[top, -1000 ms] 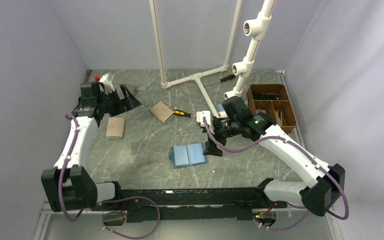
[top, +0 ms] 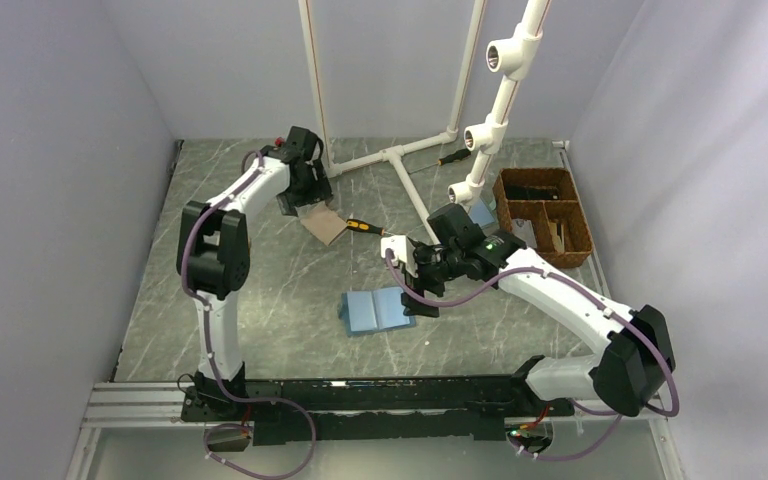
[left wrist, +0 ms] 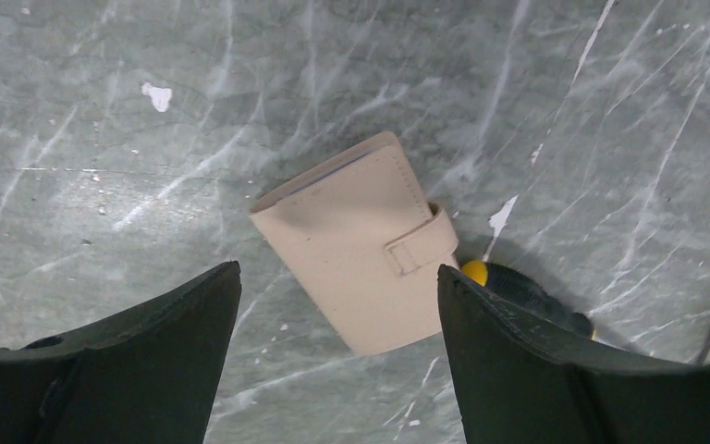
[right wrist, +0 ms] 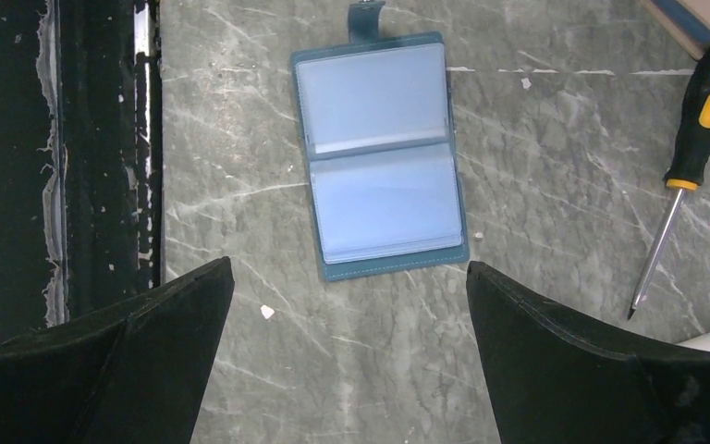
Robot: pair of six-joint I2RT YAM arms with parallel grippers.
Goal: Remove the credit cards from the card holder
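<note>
A tan card holder (left wrist: 356, 240) with a strap lies on the marble table just beyond the fingers of my left gripper, which is open with nothing between them. In the top view it shows at the back centre-left (top: 322, 225). A blue card holder (right wrist: 379, 139) lies spread open near the front edge, under my right gripper, which is open and empty above the table.
A yellow-black screwdriver (right wrist: 707, 111) lies between the holders. A white pipe frame (top: 405, 190) runs along the back. A brown divided box (top: 540, 215) stands at the right. The table's dark front edge (top: 340, 393) is near the blue holder.
My left arm has swung from the left side toward the back centre, over the tan holder. My right arm has shifted slightly leftward.
</note>
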